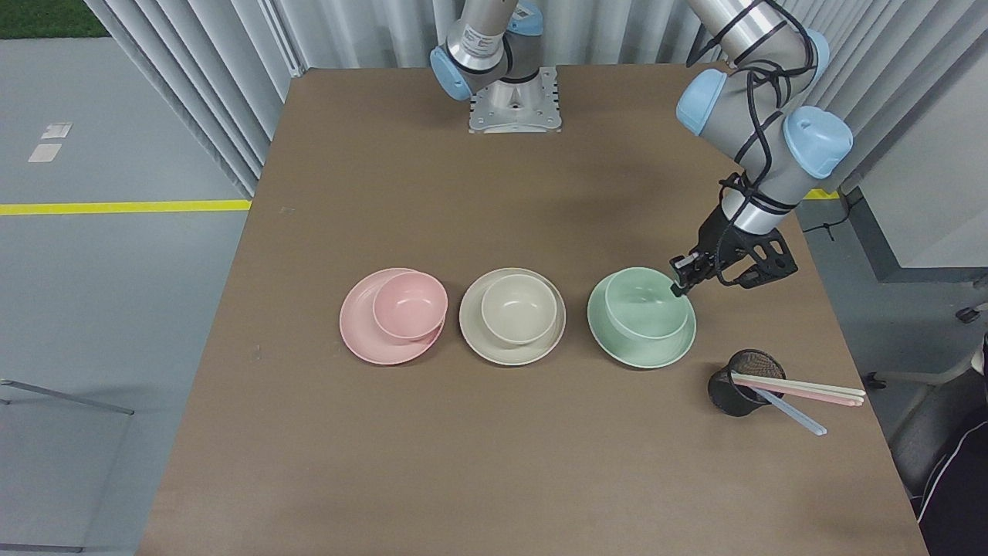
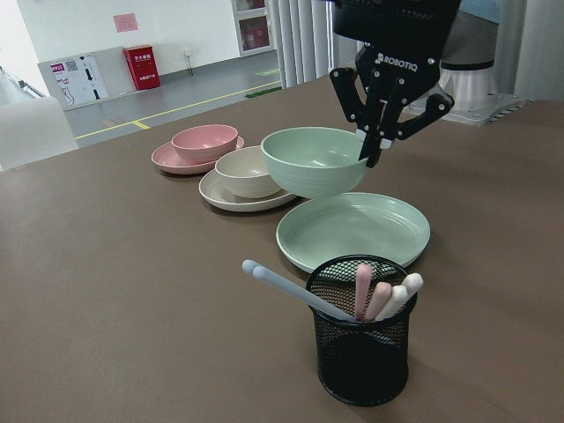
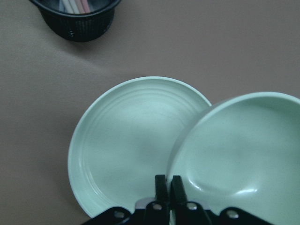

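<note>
My black gripper point(image 1: 678, 283) is shut on the rim of the green bowl point(image 2: 314, 159), which hangs lifted above the green plate point(image 2: 352, 238), as the left view shows. In the wrist view the green bowl point(image 3: 243, 154) fills the lower right, with the gripper on its rim, and the green plate point(image 3: 126, 136) lies exposed beneath and beside it. In the front view the green bowl point(image 1: 645, 301) appears over the right end of the row of plates.
A cream bowl point(image 1: 519, 309) on its plate and a pink bowl point(image 1: 409, 304) on its plate stand to the left. A black mesh cup point(image 2: 361, 361) with chopsticks stands near the green plate. The table's front and back areas are clear.
</note>
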